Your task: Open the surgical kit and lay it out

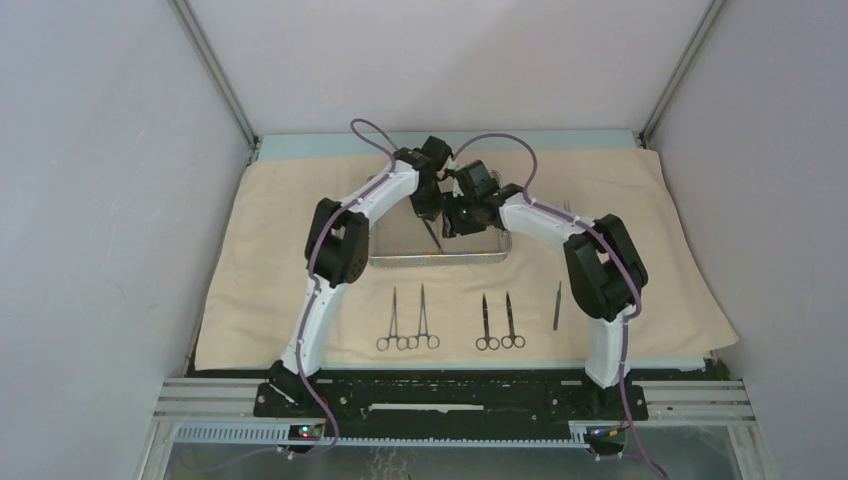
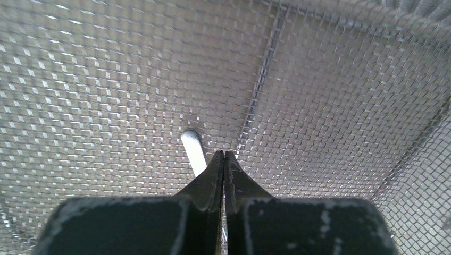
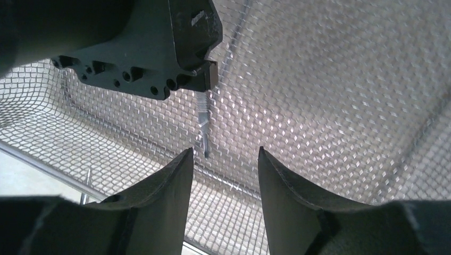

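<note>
Inside the mesh tray (image 1: 470, 258), a slim scalpel-like instrument (image 1: 433, 238) slants below my left gripper (image 1: 428, 214). That gripper is shut. The instrument's rounded handle end (image 2: 191, 139) shows just past its fingertips, and the middle is hidden behind them. I cannot tell whether the fingers grip it. From the right wrist view, the instrument's narrow end (image 3: 204, 127) sticks out below the left gripper's dark body (image 3: 175, 53). My right gripper stands open over the tray, close to the left one, its fingers apart with only mesh between them.
On the beige cloth (image 1: 270, 300) in front of the tray lie two clamps, a left one (image 1: 394, 320) and a right one (image 1: 423, 320), two scissors (image 1: 486, 325) and a thin tool (image 1: 557, 305). More thin tools lie partly hidden by the right arm. The cloth's left side is clear.
</note>
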